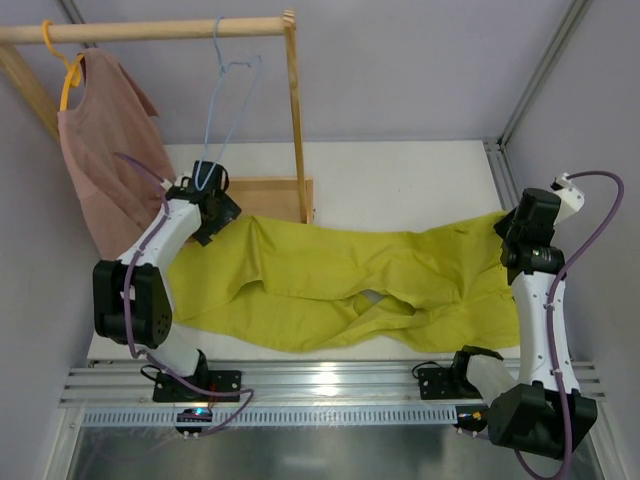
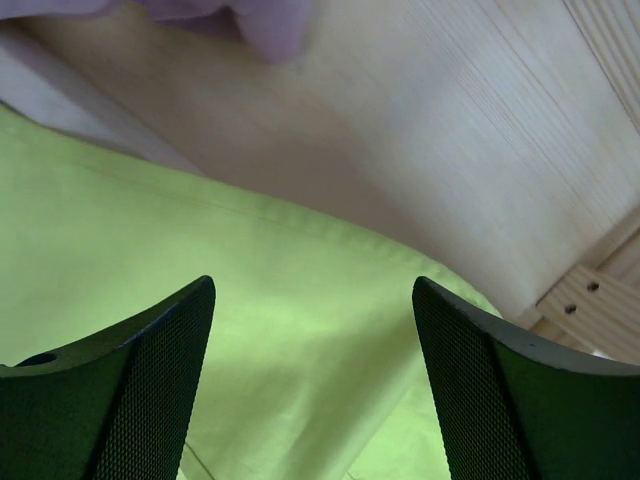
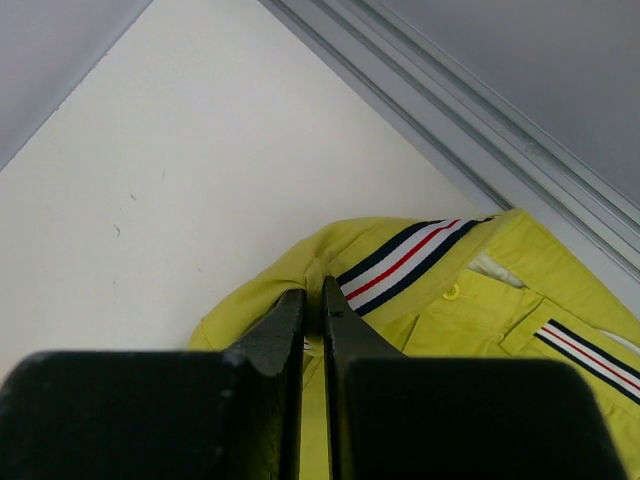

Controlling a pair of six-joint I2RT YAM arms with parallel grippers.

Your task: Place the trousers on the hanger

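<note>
Yellow-green trousers [image 1: 330, 265] lie spread across the white table, rumpled, the striped waistband [image 3: 410, 262] at the right end. My right gripper is shut on a pinched fold of the trousers near that waistband. Over the left end of the cloth my left gripper stands open, with the trousers' edge lying beneath its spread fingers [image 2: 160, 370]. From the rack's rod hangs an empty light blue hanger [image 1: 212, 120], its lower end in front of the left gripper in the top view.
A wooden rack [image 1: 150, 30] stands at the back left, with a pink garment [image 1: 110, 150] on an orange hanger [image 1: 72, 75]. Its wooden base [image 1: 275, 197] lies behind the trousers. Bare table [image 1: 400, 185] shows at the back middle.
</note>
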